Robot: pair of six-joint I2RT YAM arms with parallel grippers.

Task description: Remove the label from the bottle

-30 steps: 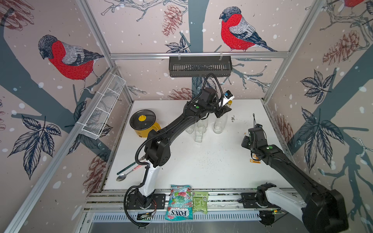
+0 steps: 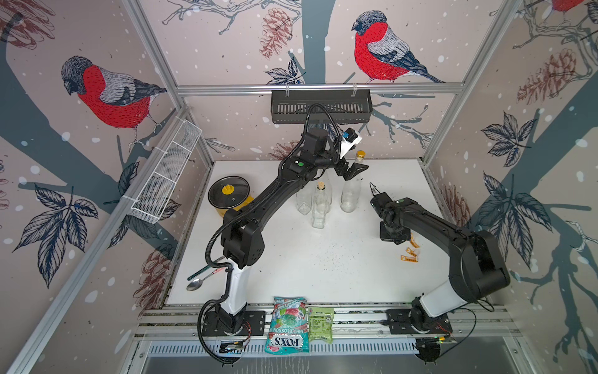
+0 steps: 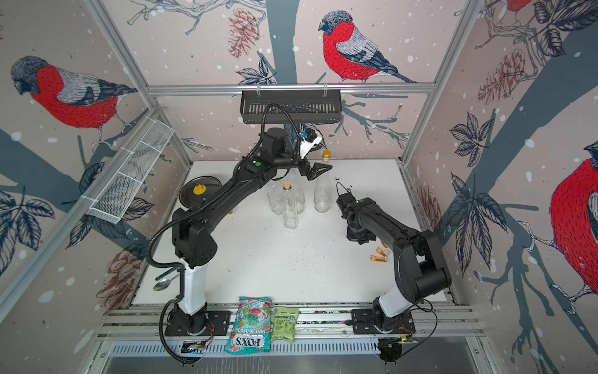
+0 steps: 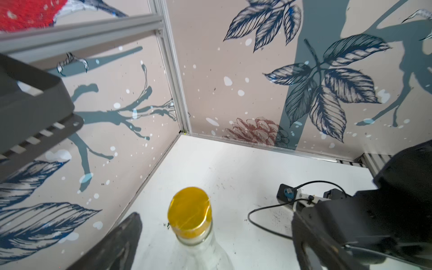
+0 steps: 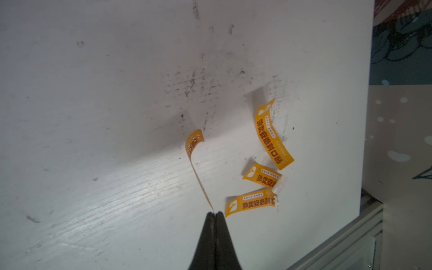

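Several clear glass bottles stand at the middle back, one with a yellow cap [image 4: 189, 210], under my left gripper, which is open, its fingers apart either side of the neck, above it. No label shows on that bottle [image 2: 349, 200]. My right gripper points down at the right of the table, shut with the end of a thin curled orange label strip [image 5: 194, 145] at its tips; whether it grips it is unclear. Three more orange labels [image 5: 272, 137] lie beside it on the table.
A yellow pot with dark lid [image 2: 228, 199] stands at the left, with spoon [image 2: 194, 284] in front. A dark basket [image 2: 320, 109] hangs on the back wall, near the left arm. The front middle of the table is clear.
My left gripper has risen and moved a little left near the bottle's top. My right arm has swung inward and left above the orange labels.
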